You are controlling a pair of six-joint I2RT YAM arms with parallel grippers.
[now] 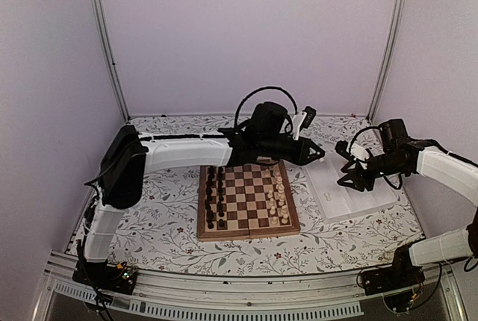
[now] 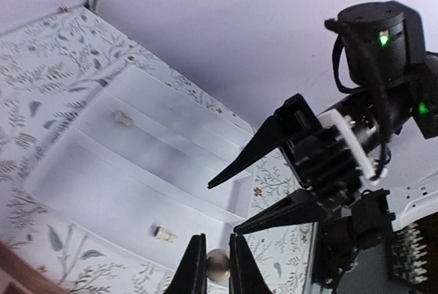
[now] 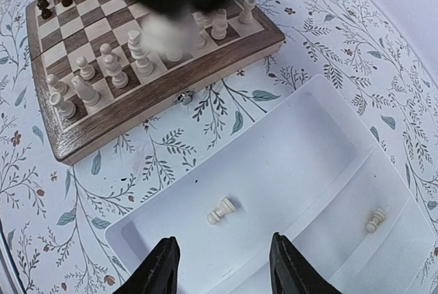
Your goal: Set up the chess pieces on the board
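Note:
The chessboard holds dark pieces along its left and white pieces along its right. My left gripper is raised above the board's far right, shut on a white chess piece. My right gripper stands open above the white tray, nothing between its fingertips. In the right wrist view, one loose white piece lies in the tray's wide compartment and another in a narrower one.
The tray sits right of the board, against patterned tablecloth. Walls stand at the back and sides. The cloth left of and in front of the board is clear.

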